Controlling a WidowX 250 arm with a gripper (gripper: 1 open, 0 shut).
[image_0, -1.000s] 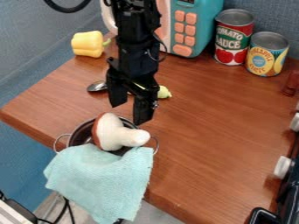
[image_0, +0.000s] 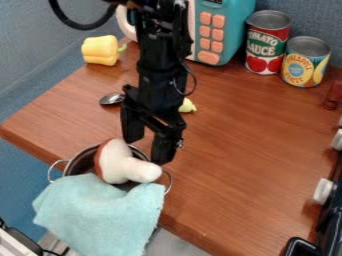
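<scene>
The black arm reaches down from the top centre, its gripper (image_0: 150, 140) low over a dark pot (image_0: 83, 160) at the near left edge of the table. A white mushroom-like object with a reddish-brown part (image_0: 127, 165) sits at the pot, directly under the fingers. A pale teal cloth (image_0: 94, 210) drapes over the pot's front and hangs past the edge. The fingers appear apart; whether they touch the object is unclear.
A spoon (image_0: 112, 98), yellow bell pepper (image_0: 99, 50), teal microwave toy (image_0: 214, 35) and two cans (image_0: 267, 45) stand at the back. A black appliance (image_0: 315, 230) lines the right edge. The table's middle right (image_0: 247, 150) is clear.
The gripper has moved down toward the pot. The white object and cloth have shifted slightly left.
</scene>
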